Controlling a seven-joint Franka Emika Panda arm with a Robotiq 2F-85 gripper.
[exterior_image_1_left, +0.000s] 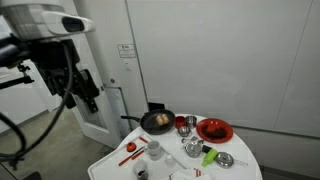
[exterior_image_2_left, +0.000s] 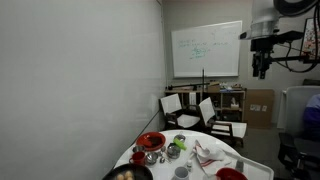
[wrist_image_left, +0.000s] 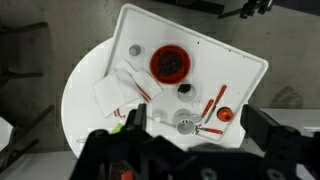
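Observation:
High above the table, my gripper stands open and nothing shows between its fingers. Below it in the wrist view lies a white tray (wrist_image_left: 222, 62). On the tray are a red bowl (wrist_image_left: 170, 64) with dark contents, a cup (wrist_image_left: 186, 91) with something dark inside, a grey mug (wrist_image_left: 187, 125), a small red round item (wrist_image_left: 225, 114) and red-handled utensils (wrist_image_left: 209, 106). A white cloth (wrist_image_left: 115, 92) lies by the bowl, partly over the tray's edge.
On the round white table, a black pan (exterior_image_1_left: 158, 122) holds brownish food. Near it are a large red bowl (exterior_image_1_left: 214, 130), metal pots (exterior_image_1_left: 194, 147) and a green item (exterior_image_1_left: 209, 157). A white wall (exterior_image_1_left: 220, 60) rises behind. Open air separates the arm from the table.

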